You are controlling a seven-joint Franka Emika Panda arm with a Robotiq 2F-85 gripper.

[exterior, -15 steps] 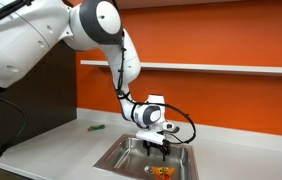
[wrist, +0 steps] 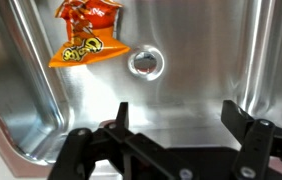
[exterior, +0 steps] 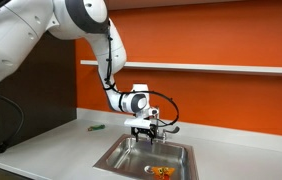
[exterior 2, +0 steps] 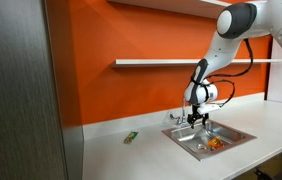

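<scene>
An orange snack packet (wrist: 88, 38) with yellow lettering lies on the floor of the metal sink (wrist: 191, 75), towards the upper left of the wrist view. Exterior view 1 has the same packet (exterior: 162, 172) at the sink's near right part. Above the basin hangs my gripper, pointing down, its two fingers (wrist: 237, 117) wide apart with only bare sink floor visible between them. The packet is clear of both fingers. In exterior view 2 the gripper (exterior 2: 198, 122) is above and to the left of the packet (exterior 2: 215, 143).
Near the packet is the round drain (wrist: 146, 63). A faucet (exterior: 171, 130) rises behind the basin. On the white counter (exterior 2: 111, 160), well away from the sink, lies a small green item (exterior 2: 131, 136). A white shelf (exterior: 211, 68) runs along the orange wall.
In exterior view 1 my gripper has moved left and somewhat upward, away from the packet. The packet appears to stay where it was.
</scene>
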